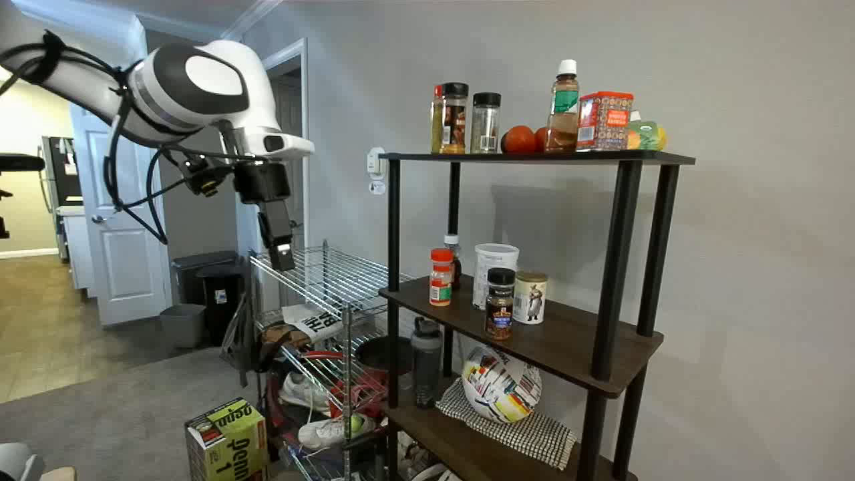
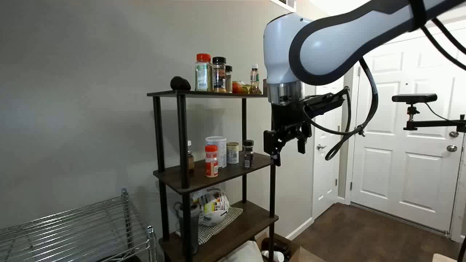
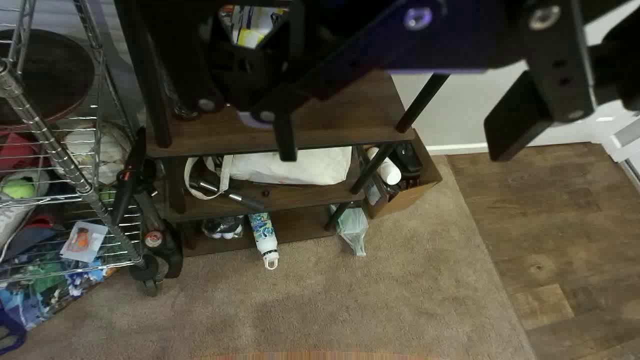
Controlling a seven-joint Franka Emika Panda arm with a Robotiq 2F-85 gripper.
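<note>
My gripper is open, its two fingers wide apart with only shelf and floor showing beyond them in the wrist view. In exterior view 2 the gripper [image 2: 288, 150] hangs pointing down, apart from everything on the dark shelf unit [image 2: 227, 174]. On the middle shelf stand a red-capped shaker [image 1: 441, 277], a black-capped spice jar [image 1: 498, 304], a white canister [image 1: 494, 264], a tan can [image 1: 530, 298] and a small dark bottle [image 2: 190, 159]. The top shelf carries several spice jars [image 1: 454, 117], a white-capped bottle [image 1: 565, 107], a red patterned tin [image 1: 605, 120] and tomatoes [image 1: 521, 139].
A wire rack [image 1: 324, 276] stands beside the shelf unit. On the unit's lower shelf are a ball [image 1: 502, 386], a checked cloth [image 1: 513, 423] and a grey bottle [image 1: 426, 361]. A cardboard box [image 3: 405, 195] sits by the unit's far end. Open floor [image 3: 384, 294] lies in front.
</note>
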